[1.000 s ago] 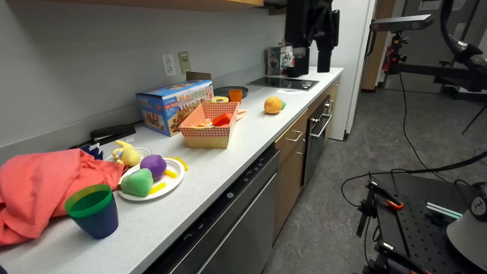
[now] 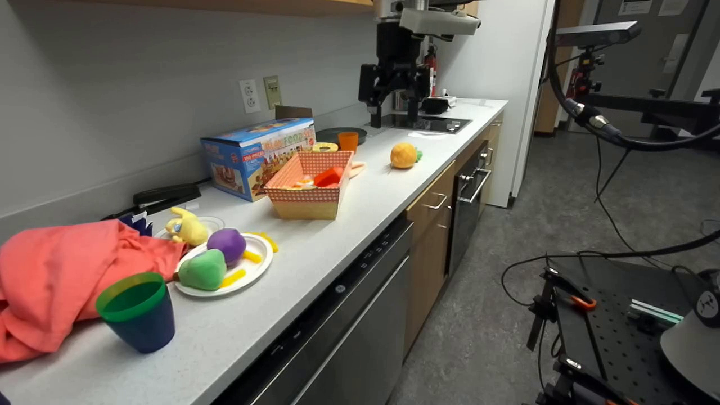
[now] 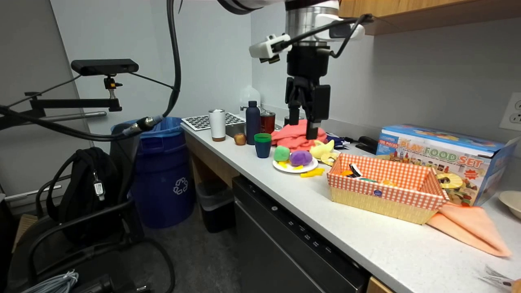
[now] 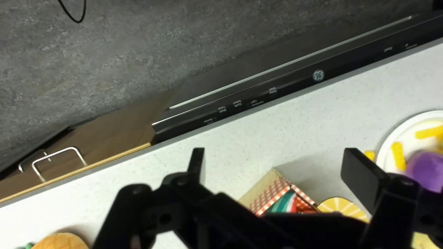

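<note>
High over the counter, my gripper [image 3: 306, 129] stands open with nothing between its fingers; in the wrist view its two fingers are wide apart. Below lies a red-checked basket [image 2: 300, 202] holding a red piece and other play food. To one side, a white plate [image 3: 287, 169] carries a purple plush [image 3: 300, 157], a green plush [image 3: 281, 153] and yellow sticks. Beside the plate rests a yellow plush [image 2: 189, 226]. An orange pineapple-like toy [image 2: 403, 155] lies alone on the counter, part cut off in the wrist view. My own fingers hide much of the basket in the wrist view.
A play food box [image 2: 258, 156] stands against the wall behind the basket. A blue cup with a green rim [image 2: 137, 311] and a coral cloth [image 2: 74, 277] occupy one end. The counter's front strip [image 4: 315, 120] is clear, above the dishwasher.
The objects on the counter look unmoved.
</note>
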